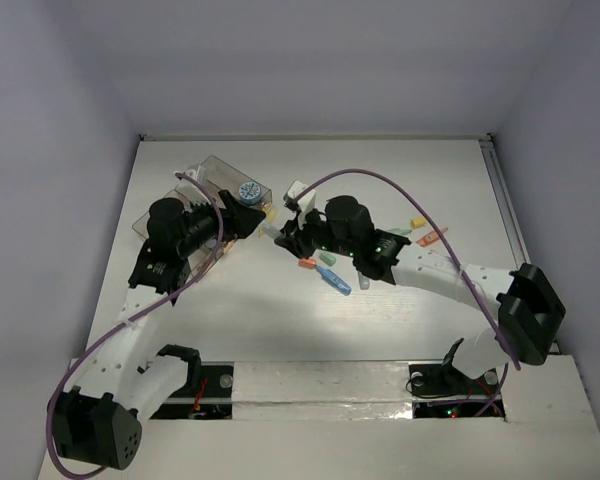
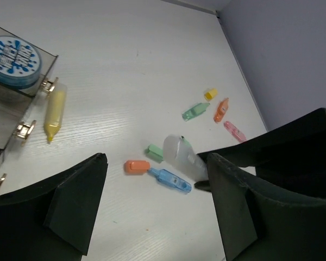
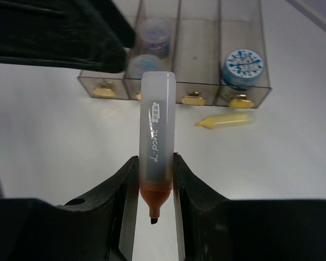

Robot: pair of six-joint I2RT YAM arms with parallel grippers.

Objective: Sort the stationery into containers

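Observation:
My right gripper is shut on a pale marker with an orange tip, held upright in the right wrist view and raised over the table. My left gripper faces it from beside the clear divided container, its fingers apart with nothing between them. The container holds round tubs, one with a blue patterned lid. A yellow marker lies just outside it. A blue marker, an orange piece and a green piece lie mid-table.
Small markers and caps, including a yellow cap, an orange one and a pink one, lie at the right of the table. The front of the table is mostly clear; walls bound both sides.

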